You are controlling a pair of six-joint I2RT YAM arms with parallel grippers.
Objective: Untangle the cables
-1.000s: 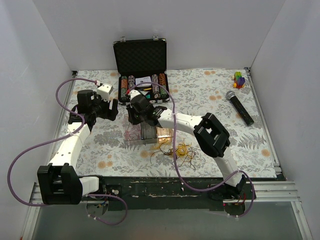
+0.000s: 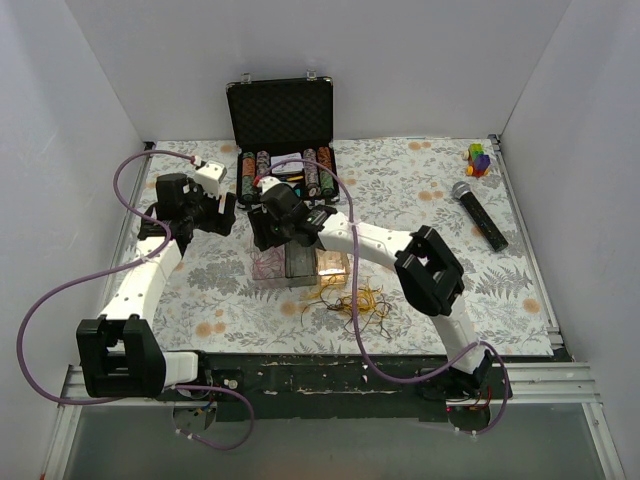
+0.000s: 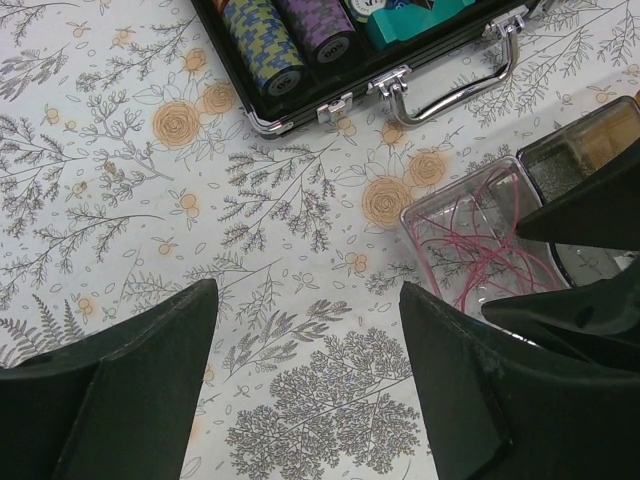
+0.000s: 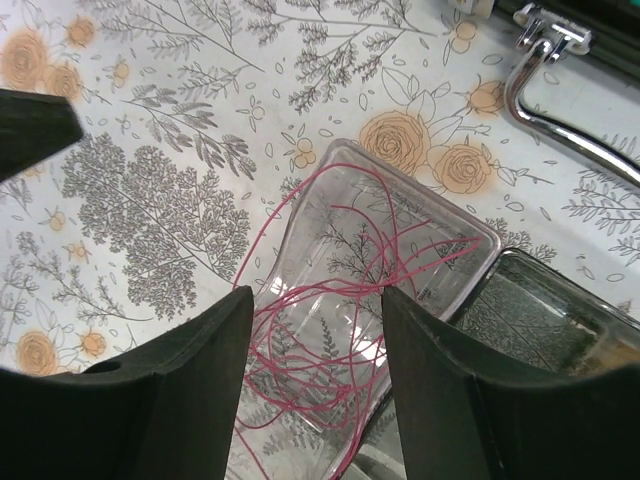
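A tangle of thin pink cables (image 4: 320, 288) lies in the left compartment of a clear box (image 4: 468, 222), with some strands crossing its rim. Above that compartment my right gripper stands open. Strands run across the space between its fingers, none visibly clamped. Yellow cables (image 2: 365, 303) are heaped on the table at the box's front right. To the left of the box hovers my left gripper, its fingers apart and only tabletop visible between them. The right arm hides part of the box in the top view.
An open case of poker chips (image 2: 290, 165) stands behind the box, its metal handle (image 3: 455, 85) facing it. A microphone (image 2: 480, 216) and colourful toy blocks (image 2: 478, 160) lie at the right. Table between the yellow cables and microphone is clear.
My right gripper has shifted up and a little to the right, its fingers now spread wider. The left arm has moved only slightly.
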